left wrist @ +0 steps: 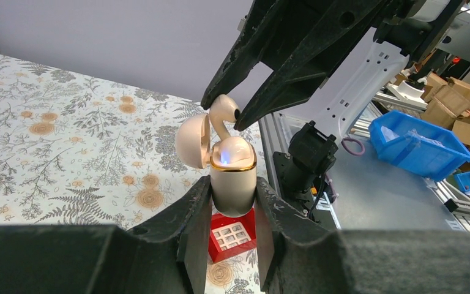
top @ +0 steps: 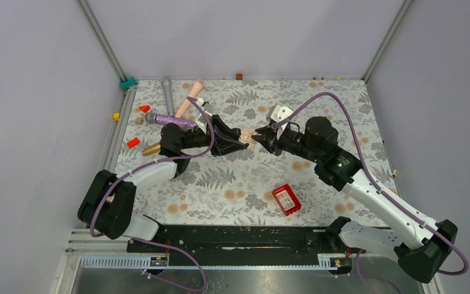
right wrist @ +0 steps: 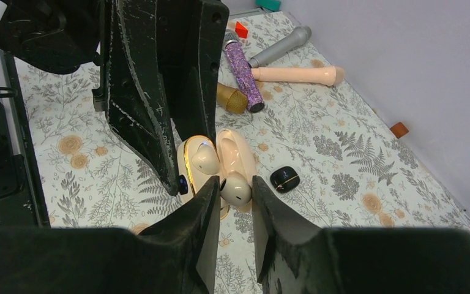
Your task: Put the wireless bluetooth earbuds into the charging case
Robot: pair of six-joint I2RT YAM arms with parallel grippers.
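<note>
Near the middle of the workspace both grippers meet in the air. My left gripper is shut on the cream charging case [left wrist: 232,190], whose lid [left wrist: 190,141] is open and whose gold rim shows a small blue light. My right gripper is shut on a cream earbud [left wrist: 223,110], held at the case's opening with its stem pointing down into it. In the right wrist view another earbud [right wrist: 205,159] sits in the case. Whether the held one is seated, I cannot tell.
A red tray [top: 286,199] lies toward the front right. Several microphones [top: 171,119] and small red blocks [top: 133,142] lie at the left. A small black object [right wrist: 284,179] is on the table behind the case. The table's middle front is clear.
</note>
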